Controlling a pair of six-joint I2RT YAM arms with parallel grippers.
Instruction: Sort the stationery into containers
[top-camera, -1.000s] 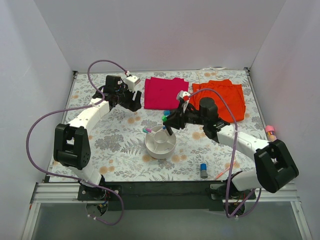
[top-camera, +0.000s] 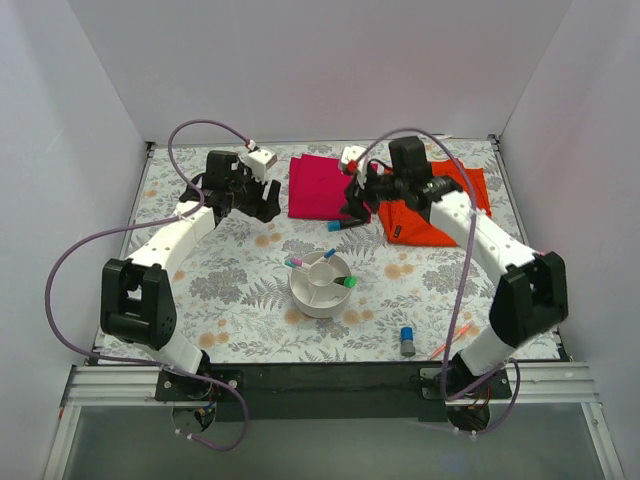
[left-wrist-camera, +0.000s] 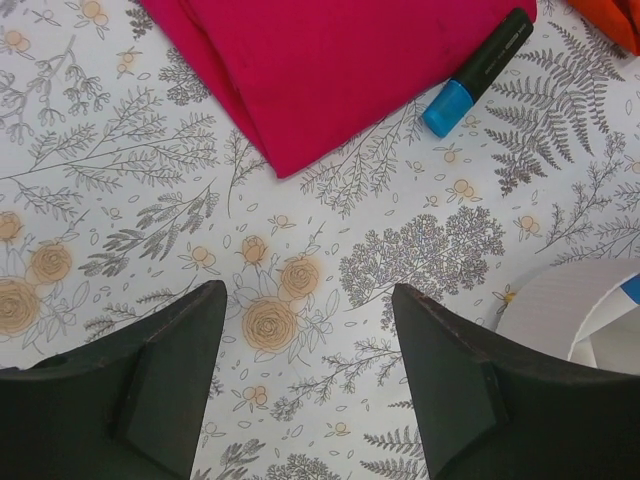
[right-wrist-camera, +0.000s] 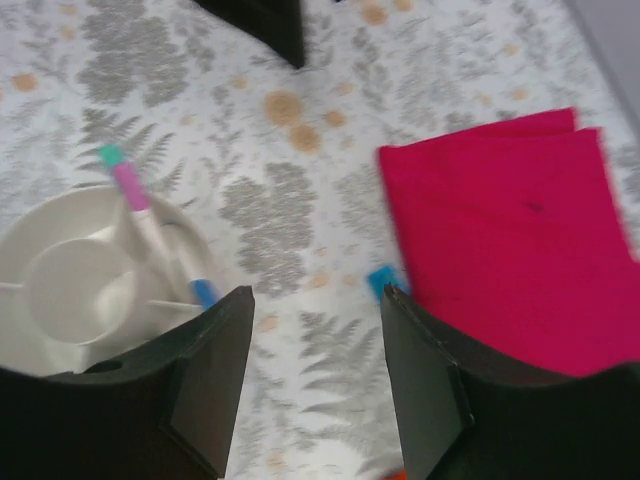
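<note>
A white divided round container (top-camera: 318, 299) stands at the table's middle. In it lean a marker with a pink and teal end (top-camera: 294, 263), a blue-ended marker (top-camera: 329, 254) and a green-ended dark marker (top-camera: 346, 281). By the pink cloth's near edge lies a dark marker with a blue end (left-wrist-camera: 448, 109), partly covered by my right gripper (top-camera: 355, 206) in the top view. That gripper is open and empty; its wrist view is blurred. My left gripper hangs open over bare table, left of the container. A grey marker with a blue end (top-camera: 407, 341) stands out near the front edge.
The pink cloth (top-camera: 313, 187) lies at the back middle. Right of it is an orange cloth (top-camera: 470, 188), with a small dark item (top-camera: 397, 231) on its near left part. Thin orange sticks (top-camera: 451, 342) lie at front right. The left side of the table is clear.
My right gripper has let go of the green-ended marker, which now leans inside the container, and has moved back toward the pink cloth. The left arm has barely moved.
</note>
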